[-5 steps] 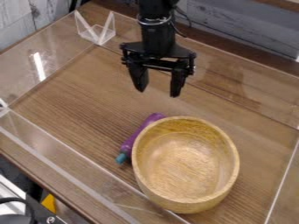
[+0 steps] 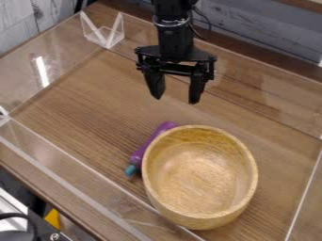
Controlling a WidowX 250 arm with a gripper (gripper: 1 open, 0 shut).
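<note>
My black gripper [image 2: 176, 86] hangs over the upper middle of the wooden surface, its two fingers apart, open, with nothing visible between them. Below it, a purple cylindrical object [image 2: 153, 143] with a teal tip lies slanted just left of a large beige bowl [image 2: 199, 213], which sits empty at the lower right.
Clear panels [image 2: 105, 30] stand at the back left. A transparent edge runs along the left, with a small yellow item [image 2: 52, 216] and dark cable at the lower left corner. The upper right of the surface is free.
The gripper has shifted very slightly over the last second. The purple object and the bowl are where they were.
</note>
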